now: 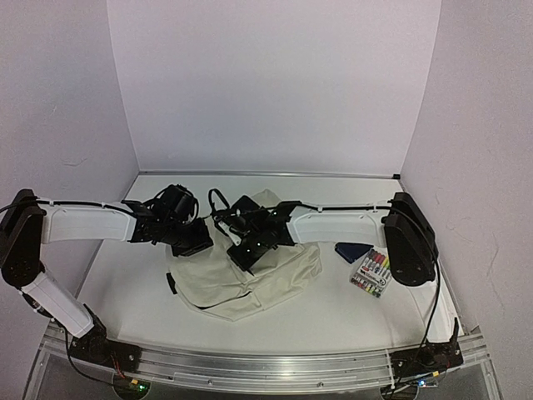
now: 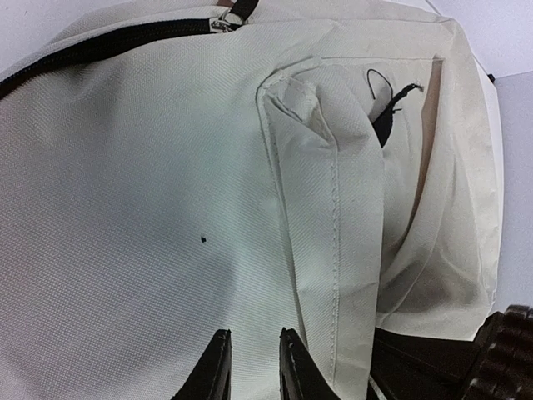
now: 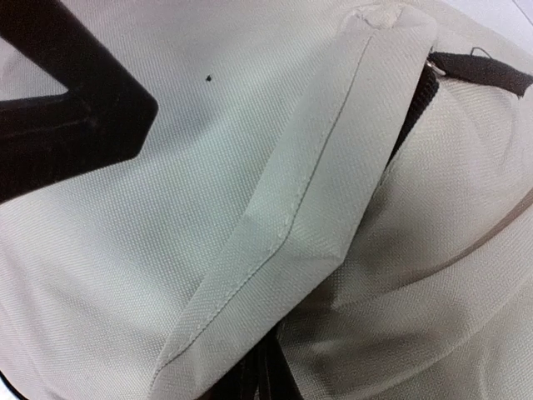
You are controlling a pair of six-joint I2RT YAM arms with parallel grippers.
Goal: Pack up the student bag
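The cream bag (image 1: 221, 296) lies flat in the middle of the table, partly under both arms. A stitched flap (image 2: 337, 217) runs down it, beside an opening with a black zip pull (image 2: 385, 121). Over the bag's left part, my left gripper stands open, the cloth below showing between its fingers. My right gripper looks shut at the flap's lower edge; whether it pinches any cloth is hidden. On the right side lie a dark blue pouch (image 1: 353, 251), partly covered by the right arm, and a clear case of coloured markers (image 1: 371, 273).
Both grippers are close together over the bag; the right gripper's dark body (image 2: 450, 362) enters the left wrist view. Bare white table (image 1: 333, 321) lies in front and to the right of the bag.
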